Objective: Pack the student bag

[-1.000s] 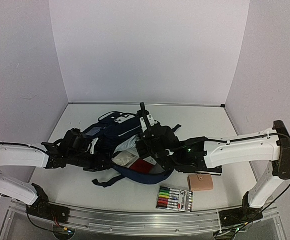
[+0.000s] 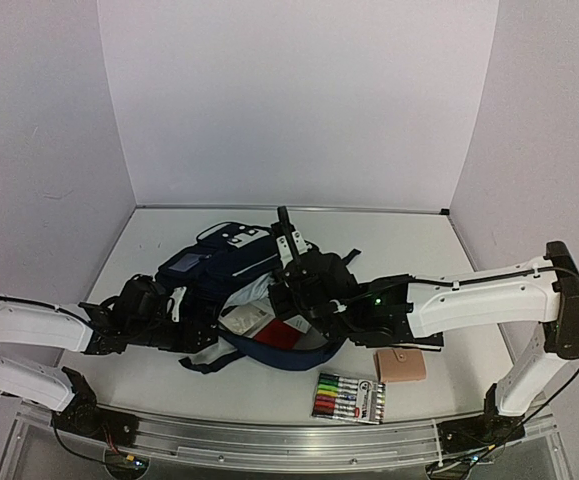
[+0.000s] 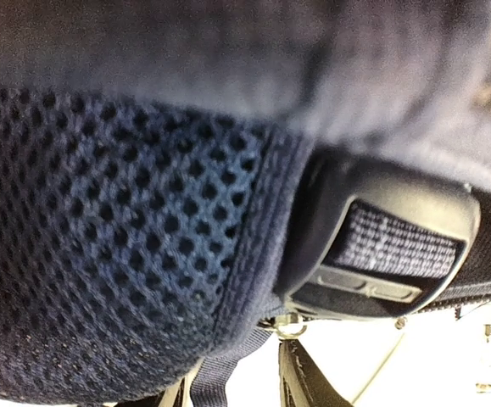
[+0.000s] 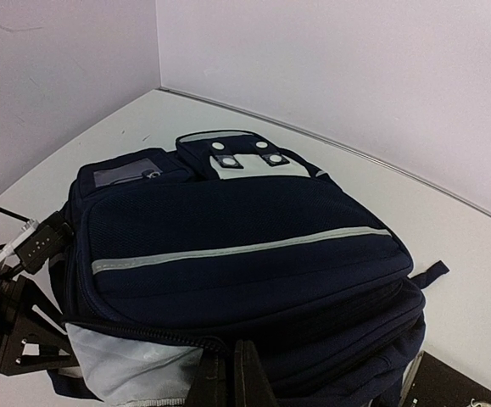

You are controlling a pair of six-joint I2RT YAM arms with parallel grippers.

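The dark blue student bag (image 2: 219, 262) lies on the table with its front compartment gaping. Inside it show a red item (image 2: 278, 334) and a pale packet (image 2: 245, 318). My left gripper (image 2: 205, 332) is at the bag's left side. Its fingers (image 3: 300, 373) show apart at the bottom of the left wrist view, partly covered by the mesh pocket (image 3: 135, 220); what lies at their tips is unclear. In the right wrist view, my right gripper has its fingers close together on the zipped edge of the opening. Pens (image 2: 349, 398) in a clear pack lie in front of the bag.
A pink wallet (image 2: 400, 365) lies right of the pens. A dark flat item (image 4: 444, 386) is partly visible under the right arm. A loose strap (image 2: 212, 362) trails at the bag's front left. The back of the table is clear.
My left gripper has shifted slightly left and down in the top view, and the bag's left front edge has moved a little with it. The right arm has stayed still.
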